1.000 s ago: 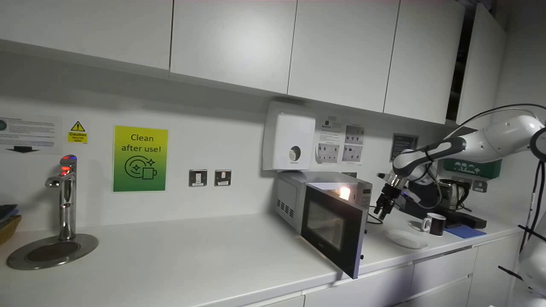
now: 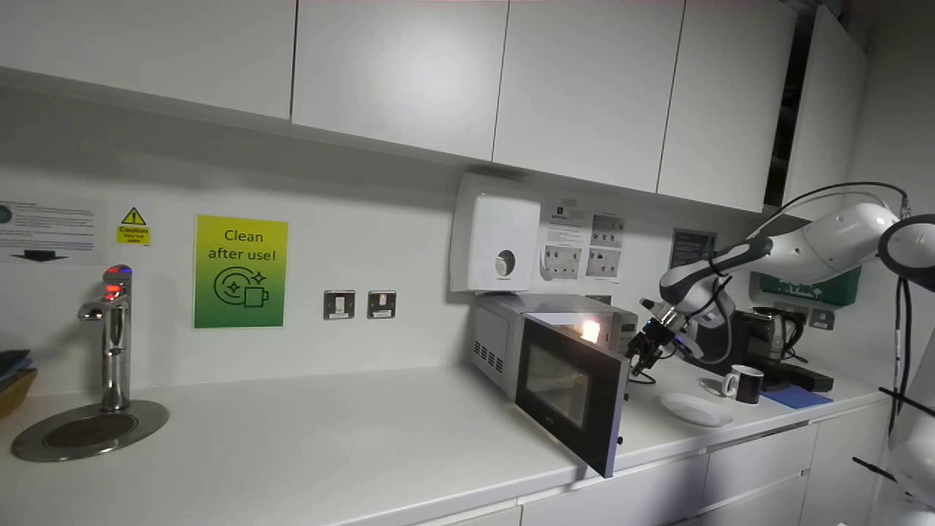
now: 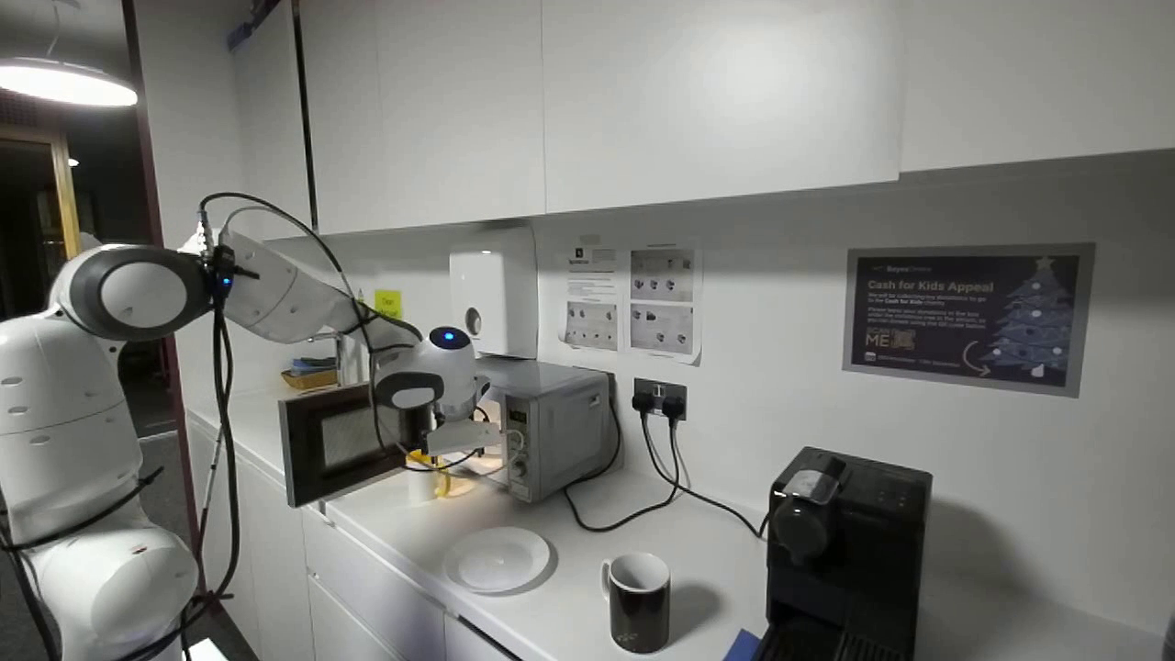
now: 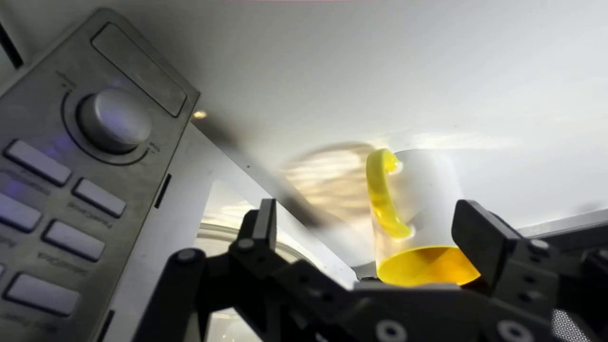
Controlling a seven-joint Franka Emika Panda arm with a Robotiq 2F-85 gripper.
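Observation:
A white mug (image 4: 424, 194) with a yellow handle and yellow inside stands on the counter before the open microwave. Exterior view 2 shows the mug (image 3: 420, 486) beneath my gripper, partly hidden by it. My gripper is open, and in the wrist view the mug's yellow rim lies between its fingers, nearer the right-hand one. No hold on the mug shows. The microwave (image 3: 559, 424) is lit inside, its door (image 2: 570, 394) swung wide open. In exterior view 1 the gripper (image 2: 644, 353) is just beyond the door, which hides the mug.
A white plate (image 3: 497, 560) and a black mug (image 3: 640, 604) sit on the counter near the coffee machine (image 3: 843, 551). Cables (image 3: 617, 523) run along the wall behind. The microwave's control panel (image 4: 85, 188) is close by my gripper. Left of the microwave, the counter (image 2: 307, 447) is clear.
My arm has moved left in exterior view 1, bringing the gripper toward the microwave door. The door, plate and black mug have stayed where they were.

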